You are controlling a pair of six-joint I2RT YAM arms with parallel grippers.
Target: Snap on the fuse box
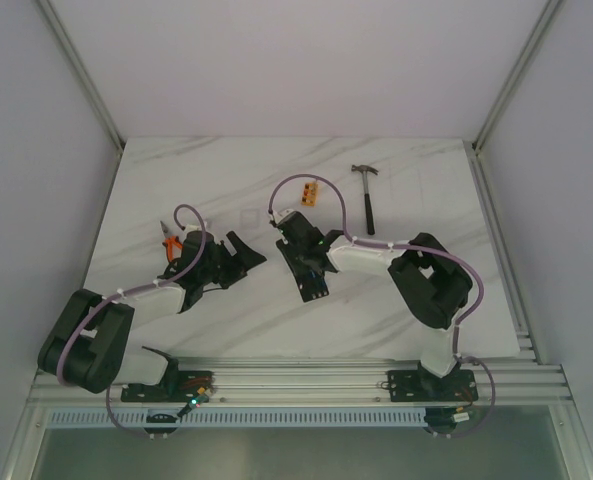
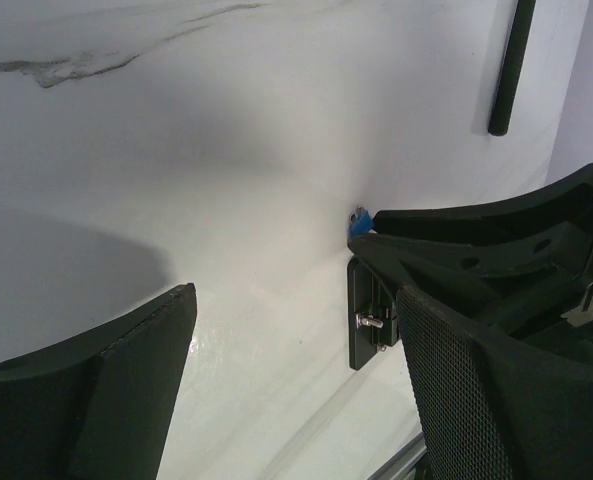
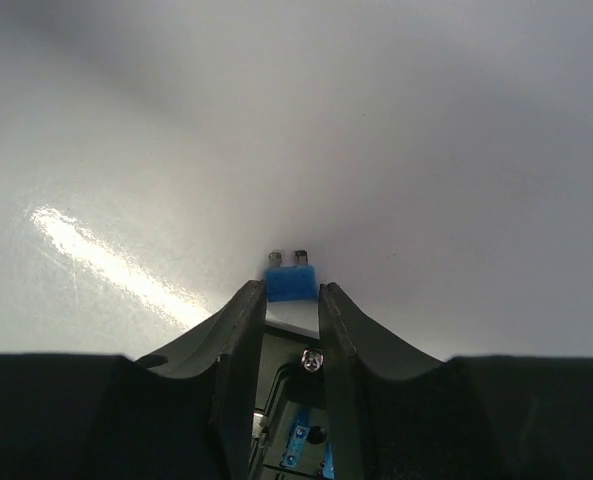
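A small blue fuse [image 3: 291,283] with two metal prongs is held between the fingertips of my right gripper, just above the black fuse box [image 3: 306,390], whose blue fuses show below. In the left wrist view the blue fuse [image 2: 361,224] peeks from behind the right gripper's fingers, and part of the fuse box [image 2: 361,320] shows beneath them. My left gripper [image 1: 244,253] stands open left of the box, with nothing visible between its fingers.
A hammer [image 1: 368,200] lies at the back right, an orange object [image 1: 309,194] at the back, orange-handled pliers [image 1: 171,246] at the left. Bare marble surface surrounds the box.
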